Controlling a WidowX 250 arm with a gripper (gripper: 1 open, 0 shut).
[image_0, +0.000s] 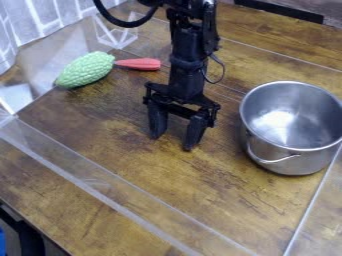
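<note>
My black gripper (179, 122) hangs low over the middle of the wooden table, its two fingers pointing down and spread apart, with no object visible between them. To its right stands a large steel pot (290, 130). Behind it on the left lie a green corn-like toy (83, 71) and a red elongated item (138, 64).
Clear plastic walls (100, 180) edge the table (147, 200) on the left, front and right. The wood in front of my gripper and behind the pot is bare.
</note>
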